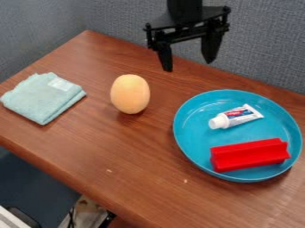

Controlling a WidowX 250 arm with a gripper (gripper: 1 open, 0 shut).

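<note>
My black gripper (187,48) hangs high at the top of the view, above the back of the table, its fingers apart with nothing between them. Below it to the right, a blue plate (195,129) holds a white toothpaste tube (236,117) and a red object (248,155). A round, pale-orange ball (130,93) stands on the wooden table (119,169) left of the plate.
A folded light-blue cloth (43,97) lies at the table's left side. A grey panel backs the table. The middle and front of the tabletop are mostly clear.
</note>
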